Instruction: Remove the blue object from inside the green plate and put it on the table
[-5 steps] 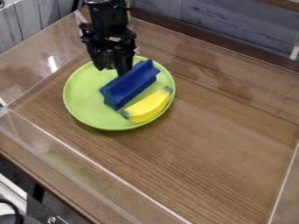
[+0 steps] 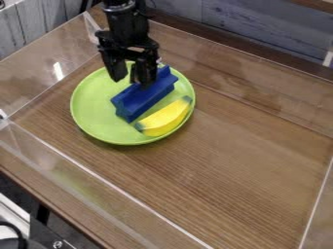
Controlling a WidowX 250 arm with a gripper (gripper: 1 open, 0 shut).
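Observation:
The blue block [image 2: 140,98] lies inside the green plate [image 2: 89,107], slanting from lower left to upper right. My gripper [image 2: 130,72] hangs over the plate's far part, at the block's upper end. Its two dark fingers stand apart and hold nothing. The right finger covers part of the block's far end; whether it touches the block I cannot tell.
Against the block's right side in the plate is a yellow banana-like object [image 2: 166,116]. Bare brown table [image 2: 247,146] stretches to the right and front. A blue-grey wall [image 2: 267,29] borders the back.
My gripper has come down toward the block's far end. The block, banana-like object and plate have not visibly moved.

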